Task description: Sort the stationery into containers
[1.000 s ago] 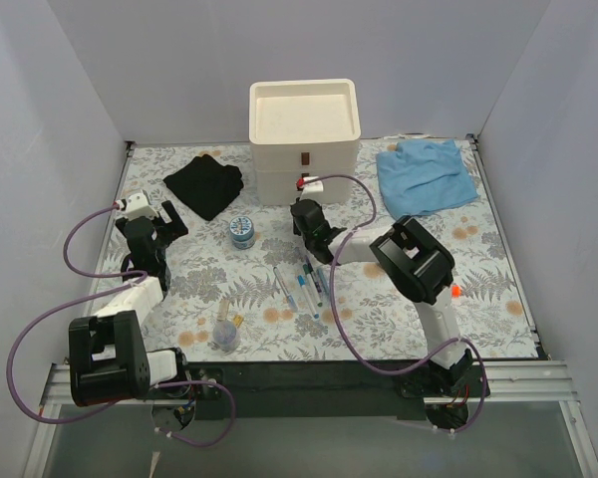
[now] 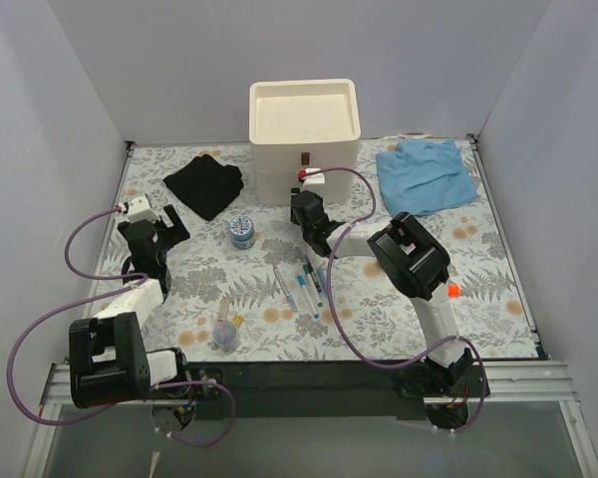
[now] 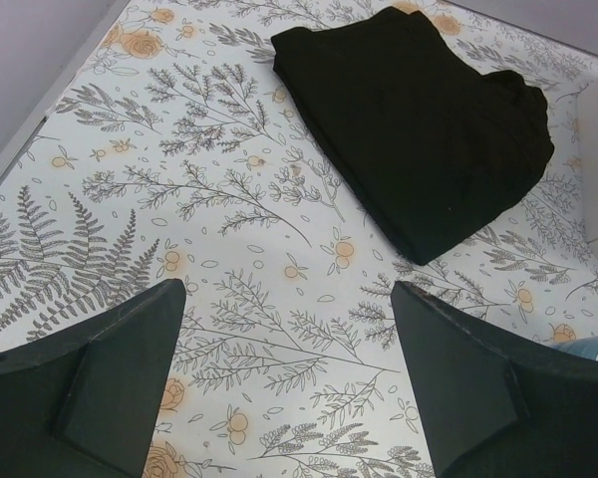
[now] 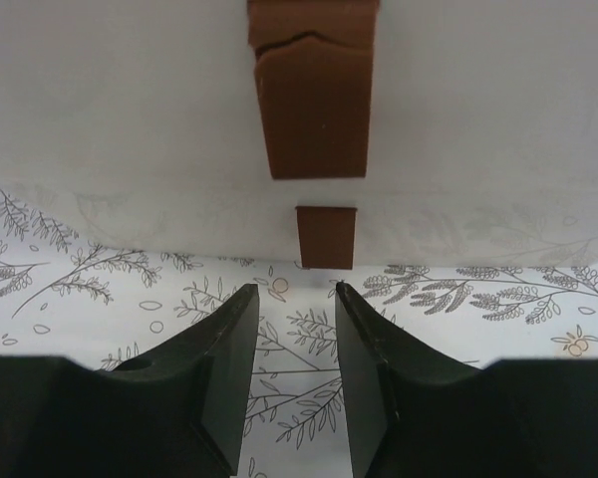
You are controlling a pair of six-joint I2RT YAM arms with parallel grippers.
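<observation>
My right gripper is low before the white drawer box point(image 2: 299, 105). Its narrowly parted fingertips stand just below the lower brown handle point(image 4: 326, 236), nothing visible between them. A larger brown handle point(image 4: 314, 110) is above. Several pens and markers point(image 2: 309, 294) lie on the table under and beside the right arm. A clear cup point(image 2: 224, 335) with small sticks by it is at the front left. A blue round container point(image 2: 241, 231) stands left of the box. My left gripper is open and empty over bare table at the left.
A black cloth point(image 2: 201, 185) lies at the back left, a blue cloth point(image 2: 424, 179) at the back right. Walls border the table on both sides and behind. A small orange object point(image 2: 453, 291) lies at the right. The centre-left table is clear.
My right gripper has shifted slightly before the drawer box, its arm's elbow moving a little. The left arm is nearly still.
</observation>
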